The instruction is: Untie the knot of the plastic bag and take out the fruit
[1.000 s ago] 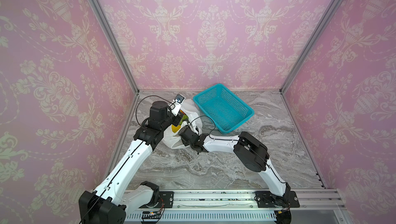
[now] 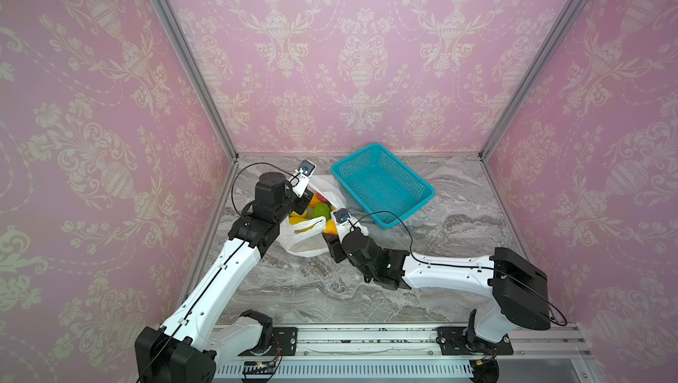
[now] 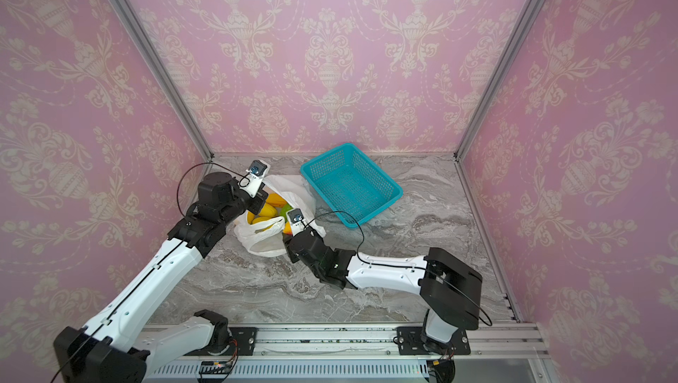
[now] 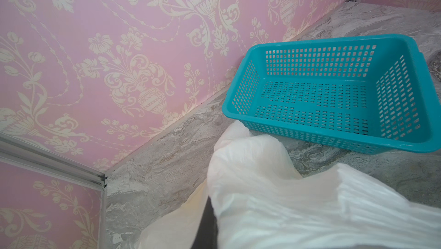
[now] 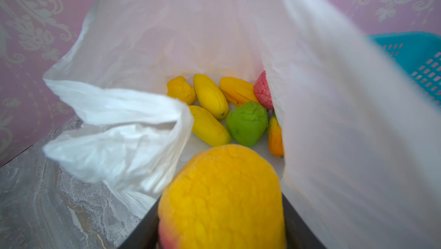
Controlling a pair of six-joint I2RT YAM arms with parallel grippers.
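Observation:
The white plastic bag (image 5: 229, 28) is open at the mouth. In the left wrist view its film drapes around one dark finger (image 4: 208, 228) of my left gripper (image 2: 305, 203), which is shut on the bag and holds its side up. Between the fingers of my right gripper is a yellow-orange round fruit (image 5: 220, 184) with a reddish patch, held in front of the bag's mouth. Inside the bag lie several yellow fruits (image 5: 211, 97), a green fruit (image 5: 248, 122), a pink-red one (image 5: 262, 90) partly behind the film, and an orange one (image 5: 275, 138).
An empty turquoise basket (image 2: 406, 171) stands behind and to the right of the bag, close to its film. A loose flap (image 5: 124, 152) hangs at the left of the bag's mouth. Bare marble table (image 2: 459, 199) lies to the right.
My right gripper has backed out of the bag, toward the right, with the yellow-orange fruit. More fruit shows in the bag's mouth. The left arm has stayed almost still.

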